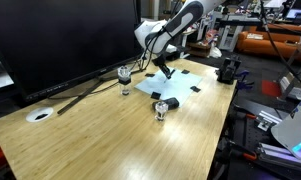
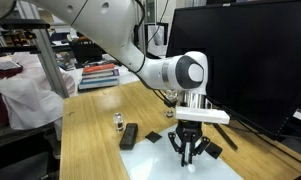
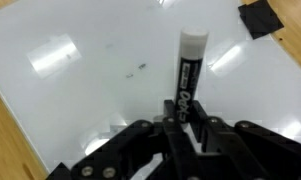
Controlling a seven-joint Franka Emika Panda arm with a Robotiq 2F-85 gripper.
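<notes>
A marker (image 3: pixel 188 75) with a white end and a dark label stands out from between the black fingers in the wrist view. My gripper is shut on it. Beneath lies a white board (image 3: pixel 100 60), with a few small dark specks on its surface. In exterior view 2 the gripper (image 2: pixel 187 148) hangs over the board (image 2: pixel 148 160), the marker pointing down. Whether its tip touches the board I cannot tell. From exterior view 1 the gripper (image 1: pixel 166 70) appears small at the board's far side.
A dark eraser-like block (image 2: pixel 129 136) lies at the board's edge. Black squares lie on the board's edges. Clear jars, including a near one (image 1: pixel 161 111), stand on the wooden table (image 1: pixel 70 140); its left part is mostly free.
</notes>
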